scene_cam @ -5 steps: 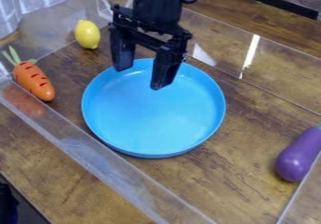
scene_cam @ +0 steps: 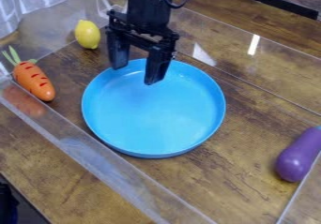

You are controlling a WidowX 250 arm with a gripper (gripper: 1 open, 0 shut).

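The black gripper (scene_cam: 138, 61) hangs open over the back part of a blue plate (scene_cam: 153, 115), nothing visible between its two fingers. An orange toy carrot (scene_cam: 34, 80) with green leaves lies left of the plate. A yellow lemon (scene_cam: 88, 36) is at the back left, behind the gripper's left side. A purple eggplant (scene_cam: 298, 155) lies at the right, apart from the plate.
The wooden surface (scene_cam: 251, 68) is clear at the back right and between plate and eggplant. Transparent walls or strips run along the near left and right edges.
The gripper has moved slightly up and back in the view, away from the plate's middle. The plate and toys have stayed in place.
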